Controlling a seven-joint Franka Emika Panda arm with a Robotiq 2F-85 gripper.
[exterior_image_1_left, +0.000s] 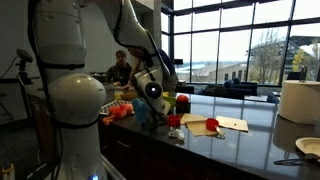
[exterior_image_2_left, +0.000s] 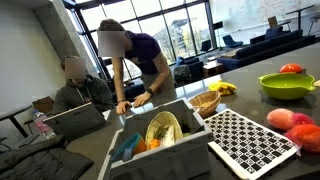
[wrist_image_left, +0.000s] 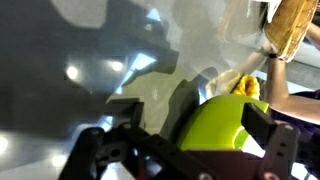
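Note:
In the wrist view my gripper stands open, its two dark fingers wide apart. A green bowl (wrist_image_left: 212, 128) lies below and between them, partly covered by the gripper at the bottom; I see nothing held. Exterior view 2 shows the green bowl (exterior_image_2_left: 286, 88) on the dark table with a red tomato-like item (exterior_image_2_left: 292, 69) at its top. Pinkish-red fruits (exterior_image_2_left: 279, 119) lie in front of it. In exterior view 1 the arm's wrist is over the near left part of the table, and the fingertips are hard to make out there.
A grey bin (exterior_image_2_left: 158, 158) with mixed items stands beside a white grid rack (exterior_image_2_left: 252, 144). Yellow bananas (exterior_image_2_left: 224, 88) and a wicker basket (exterior_image_2_left: 206, 103) lie behind. People are close to the table. A white pot (exterior_image_1_left: 299, 102) stands right; the table's far middle is clear.

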